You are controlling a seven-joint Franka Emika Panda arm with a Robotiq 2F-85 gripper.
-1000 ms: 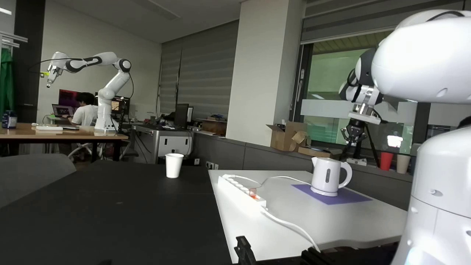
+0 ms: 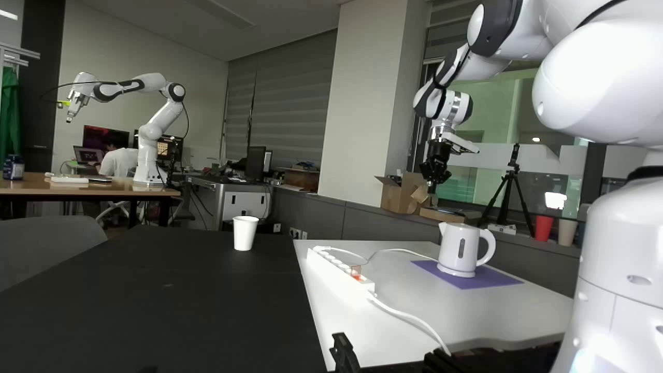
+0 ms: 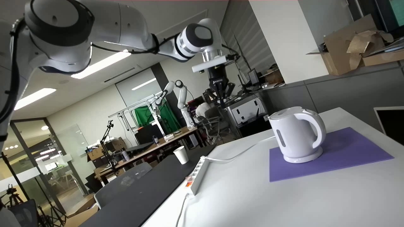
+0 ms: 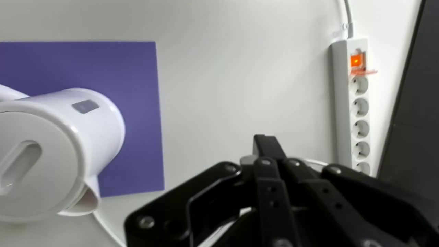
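Observation:
High over the white table, my gripper is shut, and nothing shows between its fingers. In the wrist view the white kettle lies to the left of the fingertips, upright on a purple mat. A white power strip is on the right, its orange switch glowing under a raised clear cover. Several of the sockets in sight are empty; the strip's near end is partly behind my gripper. From the kettle a white cord runs to the strip's far end.
A white paper cup stands on the black table adjoining the white one. The white surface between mat and strip is bare apart from the cord. Behind the table, a cardboard box sits on a ledge.
The arm has swung left in exterior view 1 and reached farther out, with the gripper now higher in the picture. Kettle, strip and cup have stayed put.

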